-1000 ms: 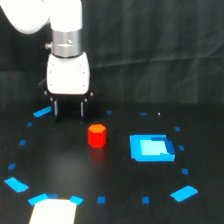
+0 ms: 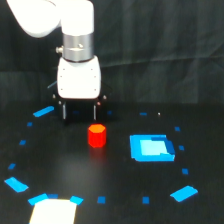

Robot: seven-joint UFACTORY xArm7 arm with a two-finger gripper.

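Observation:
A white robot arm comes down from the upper left, its gripper (image 2: pixel 79 100) hanging low over the black table, a little above and left of a red hexagonal object (image 2: pixel 97 136). The dark fingers are hard to make out against the background, so their opening and anything between them cannot be told.
A blue square with a pale centre (image 2: pixel 152 148) lies to the right on the table (image 2: pixel 130 180). Small blue marks and strips are scattered around. A pale square (image 2: pixel 52 212) sits at the front left edge. The table's middle and right are mostly clear.
The arm and gripper have shifted slightly to the right, toward the red object. The objects on the table look unmoved.

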